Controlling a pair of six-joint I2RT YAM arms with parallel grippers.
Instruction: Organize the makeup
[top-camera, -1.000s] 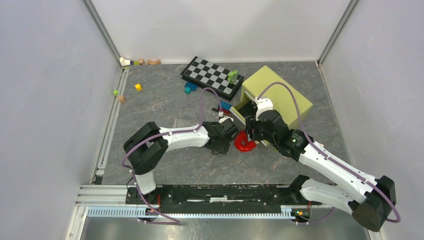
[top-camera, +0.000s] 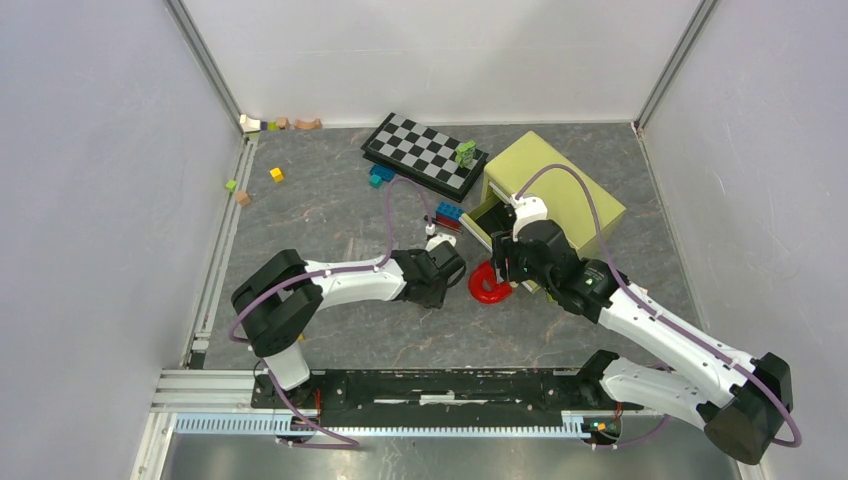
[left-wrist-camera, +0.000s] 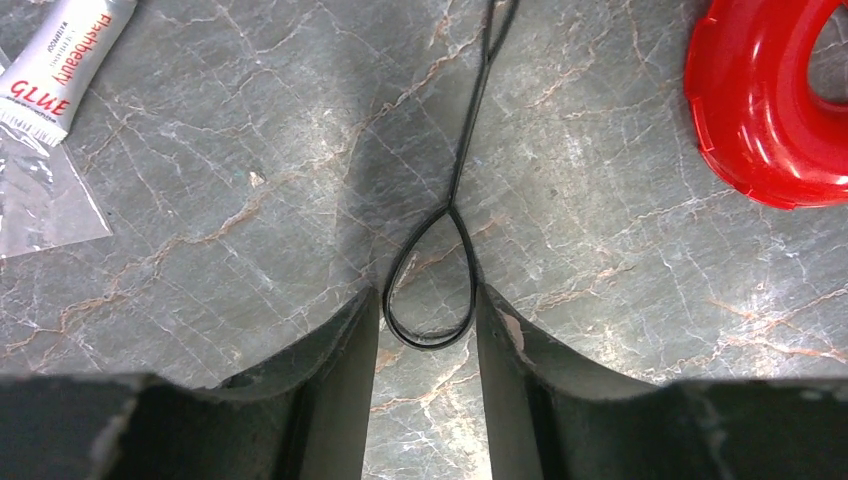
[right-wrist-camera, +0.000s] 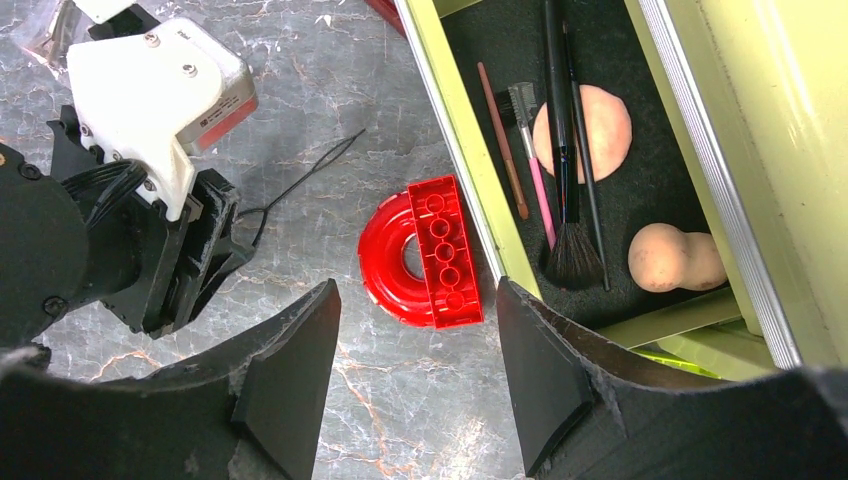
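A black looped cord (left-wrist-camera: 462, 150) lies on the floor, with my left gripper low over its loop, fingers apart on either side. A white tube (left-wrist-camera: 60, 65) and clear bag (left-wrist-camera: 40, 200) lie left of it. In the right wrist view my right gripper is open beside a pale-green box's open drawer (right-wrist-camera: 490, 200), holding brushes (right-wrist-camera: 560, 100), a flat pink puff (right-wrist-camera: 607, 130) and a gourd-shaped sponge (right-wrist-camera: 655, 258).
A red ring (right-wrist-camera: 385, 270) with a red block (right-wrist-camera: 447, 280) lies beside the drawer. A chessboard (top-camera: 420, 150) and small blocks (top-camera: 276, 175) stand further back. The left floor is mostly clear.
My left arm has moved slightly left in the top view. The right arm and the box have not moved.
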